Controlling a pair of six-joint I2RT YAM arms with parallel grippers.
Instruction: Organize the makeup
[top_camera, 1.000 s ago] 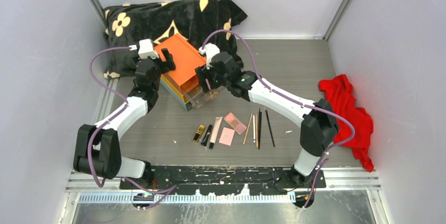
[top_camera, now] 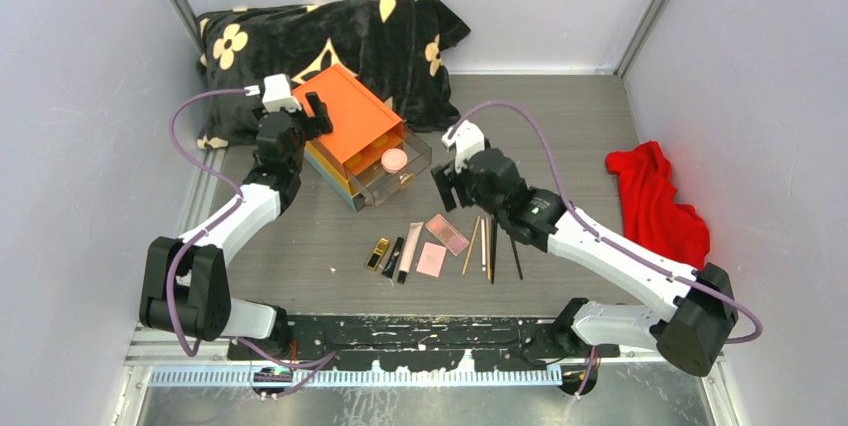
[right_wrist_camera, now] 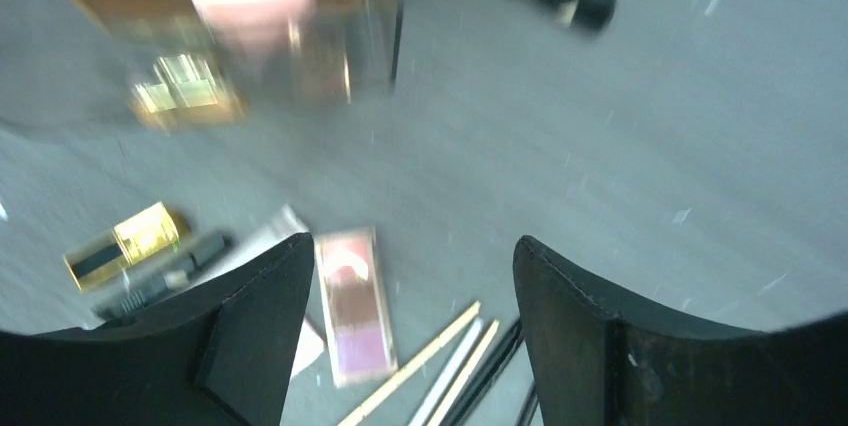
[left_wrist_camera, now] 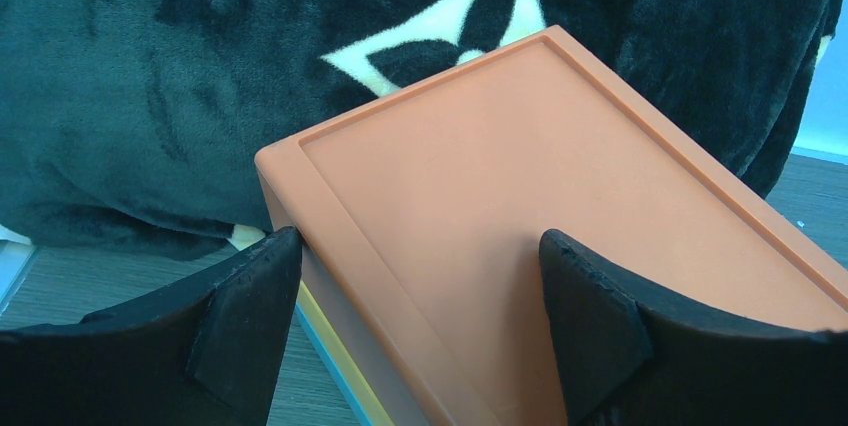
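An orange-topped organizer (top_camera: 350,111) has its clear drawer out, holding a round pink compact (top_camera: 394,159). My left gripper is open at the organizer's top, fingers at its side edge and on the lid. My right gripper is open and empty, above the loose makeup: gold case (top_camera: 378,253), dark tube (top_camera: 393,258), pale tube (top_camera: 411,246), pink square (top_camera: 431,259), palette (top_camera: 447,232) and several pencils (top_camera: 493,251). The right wrist view is blurred.
A black patterned blanket (top_camera: 250,46) lies behind the organizer; a red cloth (top_camera: 655,206) is at the right. The grey floor is clear at back right and front left.
My right gripper has moved from the drawer toward the front right, leaving the pink compact visible in the drawer. The left arm has not visibly moved.
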